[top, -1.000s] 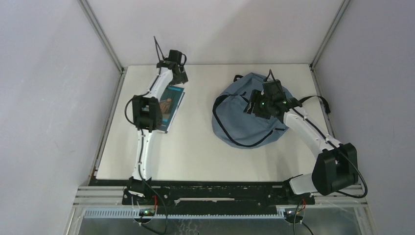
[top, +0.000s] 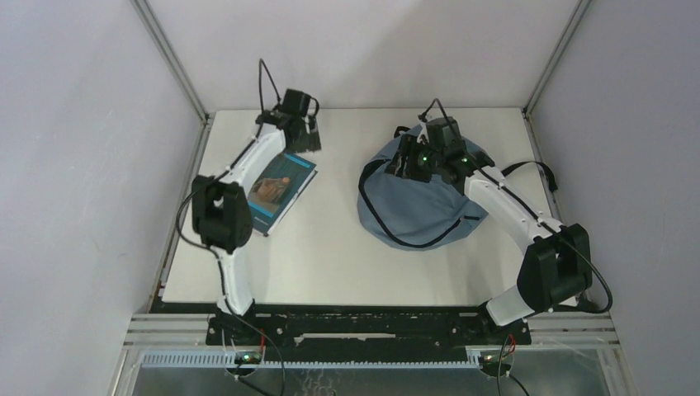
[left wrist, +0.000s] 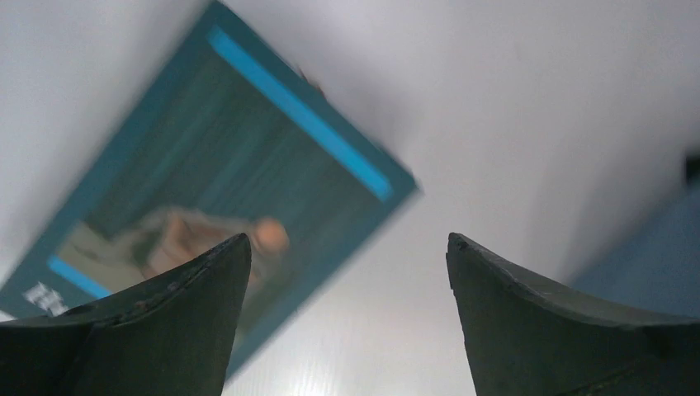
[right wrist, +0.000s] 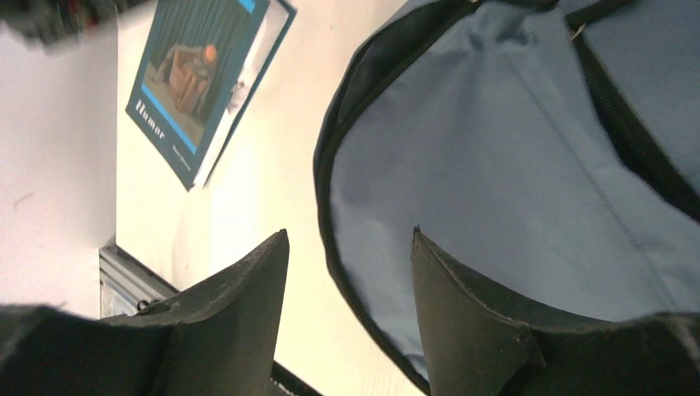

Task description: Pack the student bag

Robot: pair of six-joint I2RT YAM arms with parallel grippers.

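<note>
A dark teal book (top: 283, 183) lies flat and slanted on the left half of the table, partly covered by the left arm. My left gripper (top: 312, 147) hangs over its far end, open and empty; its wrist view shows the blurred book cover (left wrist: 248, 148) beyond the left finger. On the right half the blue-grey bag (top: 413, 210) lies flat, with black trim. Over the bag's upper part hovers my right gripper (top: 398, 167), also open with nothing between its fingers. In the right wrist view the bag's fabric (right wrist: 479, 157) fills the right side.
A black strap (top: 535, 167) trails from the bag to the table's right edge. Bare white table (top: 330, 264) lies in front and between book and bag. Walls close in the back and both sides.
The left gripper came a little nearer. The book has turned and shifted slightly toward the near left. My right gripper has drifted left over the bag.
</note>
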